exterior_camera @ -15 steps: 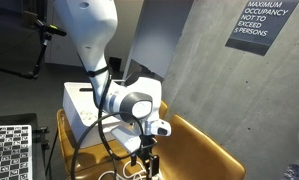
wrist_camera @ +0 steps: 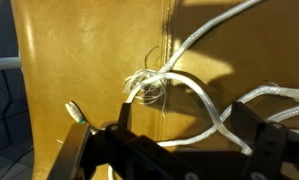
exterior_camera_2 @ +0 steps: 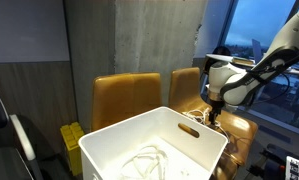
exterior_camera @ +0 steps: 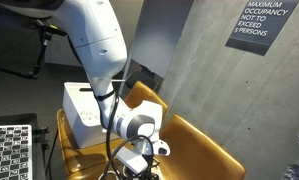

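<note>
A white cord (wrist_camera: 201, 92) lies in loose loops on the tan seat, with a frayed tuft (wrist_camera: 147, 88) beside the seat's seam and a small plug-like end (wrist_camera: 76, 112) at the left. My gripper is open above the cord, its two dark fingers spread apart. One loop of cord runs through the space between them; whether any finger touches it cannot be told. In exterior view 2 the gripper (exterior_camera_2: 213, 102) is low over the cord (exterior_camera_2: 195, 114) on the right-hand seat. The fingertips are small and partly hidden in exterior view 1.
A white box (exterior_camera_2: 109, 143) stands open in front of the chairs, with more pale cord (exterior_camera_2: 143, 160) inside. Tan chair backs (exterior_camera_2: 126, 100) rise behind it. A black-and-white checkered board (exterior_camera: 9, 150) is at lower left in exterior view 1.
The arm has come down toward the seat over the last second, bringing the gripper lower and closer to the cord.
</note>
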